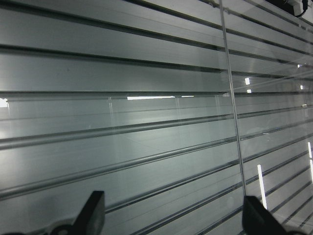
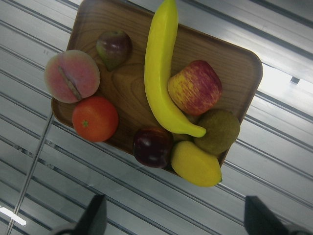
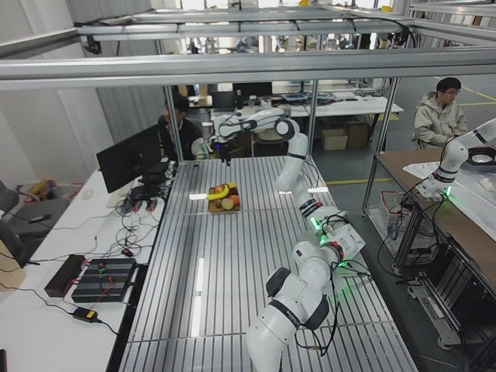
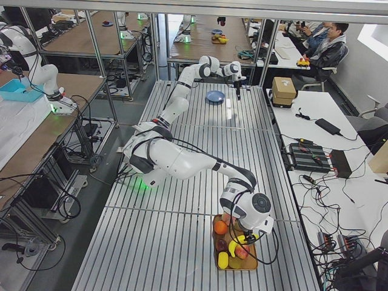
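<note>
A wooden tray (image 2: 128, 85) holds a banana (image 2: 161, 78), apple (image 2: 194, 87), peach (image 2: 72, 77), orange (image 2: 95, 119), dark plum (image 2: 152, 147), yellow lemon or mango (image 2: 196, 164), kiwi (image 2: 216, 131) and small fig-like fruit (image 2: 114, 49). My right gripper is open above the tray, nothing between its fingers. My left gripper is open over bare slatted table, nothing between its fingers. In the camera right view a blue plate (image 4: 215, 96) lies at the far end, beside the left arm's wrist.
The slatted metal table (image 3: 201, 279) has much bare room. A side desk with monitor (image 3: 128, 159), power boxes and cables runs along one side. Overhead frame rails (image 3: 248, 68) and posts surround the arms. A person (image 3: 438, 116) sits beyond.
</note>
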